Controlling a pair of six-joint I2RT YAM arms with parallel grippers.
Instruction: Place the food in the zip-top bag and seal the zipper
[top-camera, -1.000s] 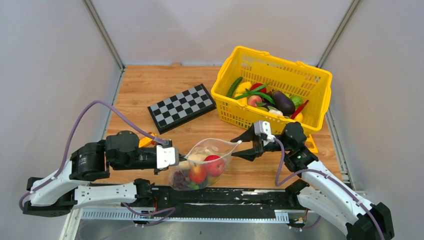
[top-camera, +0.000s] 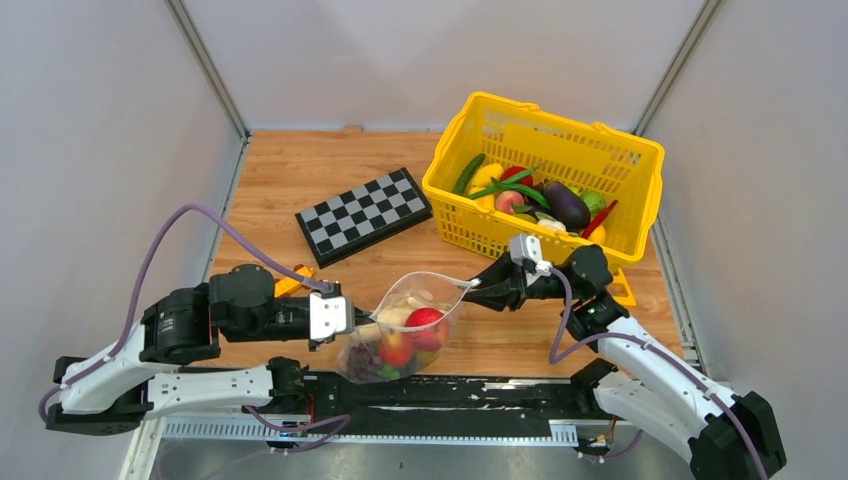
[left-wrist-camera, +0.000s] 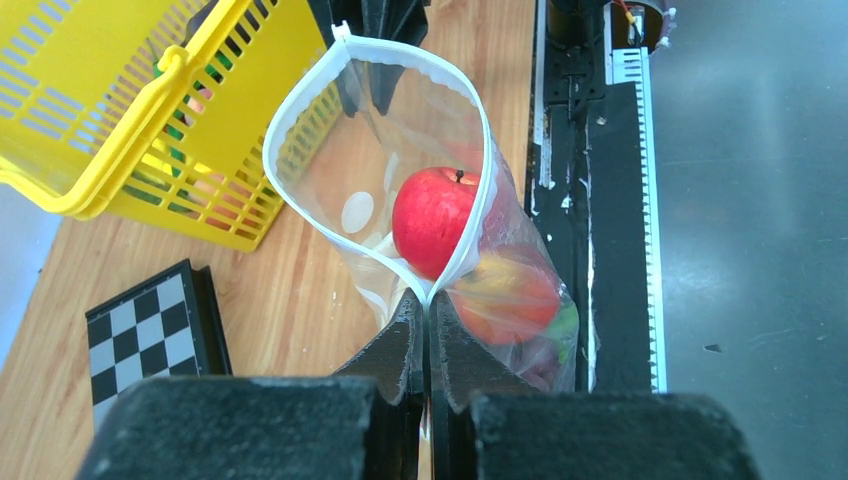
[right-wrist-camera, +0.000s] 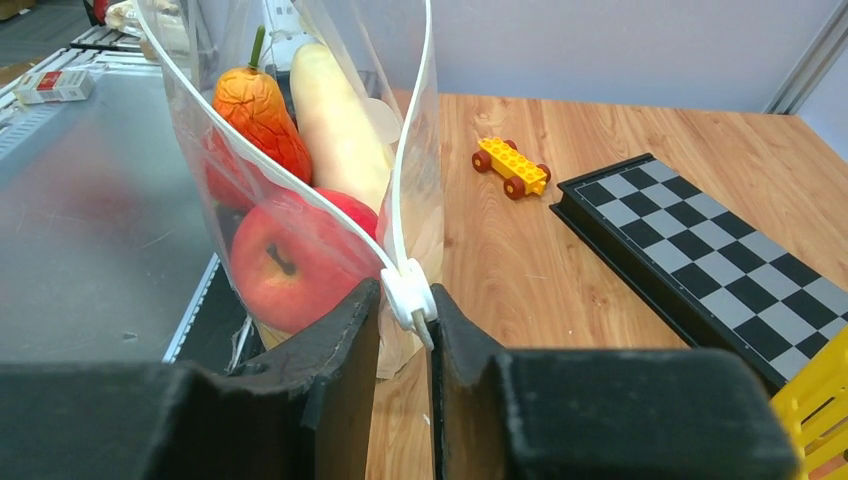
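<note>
A clear zip top bag (top-camera: 407, 327) hangs from my left gripper with its mouth open, its white rim looping wide. Inside are a red apple (left-wrist-camera: 436, 222), a wrinkled orange-red vegetable (right-wrist-camera: 255, 112), a pale long vegetable (right-wrist-camera: 340, 125) and something dark and purple (top-camera: 361, 362). My left gripper is shut on the rim at one end of the mouth. At the opposite end, the white zipper slider (right-wrist-camera: 408, 291) lies between the fingertips of my right gripper. Those fingers are part open, with a gap on the slider's left side; the right finger (right-wrist-camera: 455, 325) is close beside it.
The yellow basket (top-camera: 545, 120) of vegetables stands at the back right. A checkered board (top-camera: 364, 215) lies behind the bag, and a yellow toy car (right-wrist-camera: 512, 166) sits at the left. Bare table shows between bag and basket.
My right gripper's fingers, spread wide around the slider end before, have drawn much closer together. That corner of the rim has shifted up slightly in the top view. The left arm is nearly still.
</note>
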